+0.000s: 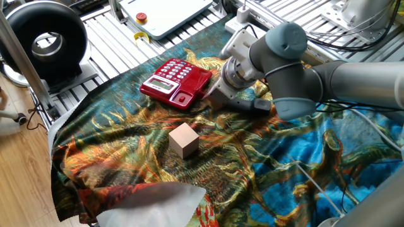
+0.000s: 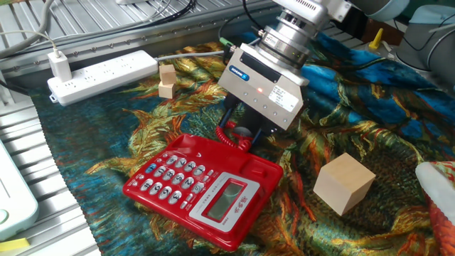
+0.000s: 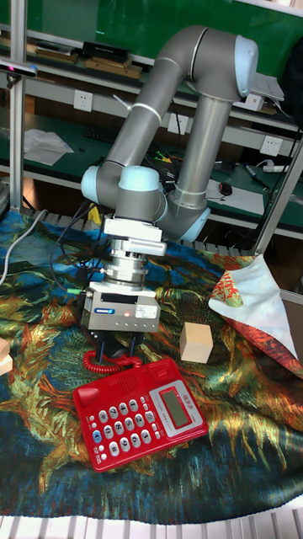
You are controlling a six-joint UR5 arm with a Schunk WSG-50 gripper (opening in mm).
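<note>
A red desk telephone (image 2: 250, 171) lies on the patterned cloth, its keypad and display facing up. In exterior view 2, my gripper (image 2: 242, 131) points down just behind the phone. Its dark fingers (image 2: 226, 118) stand apart around a dark piece and the red coiled cord (image 2: 229, 136). Exterior view 1 shows a dark handset (image 1: 252, 104) reaching out from beneath the gripper body, away from the phone. The hold on it is hidden, so whether the fingers press on the handset cannot be told. A wooden cube (image 1: 184, 140) rests apart on the cloth.
Two small wooden blocks (image 2: 166, 82) sit near a white power strip (image 2: 106, 77) at the back. A folded cloth corner (image 3: 256, 301) shows its pale underside past the cube. Cloth between phone and cube is bare but wrinkled.
</note>
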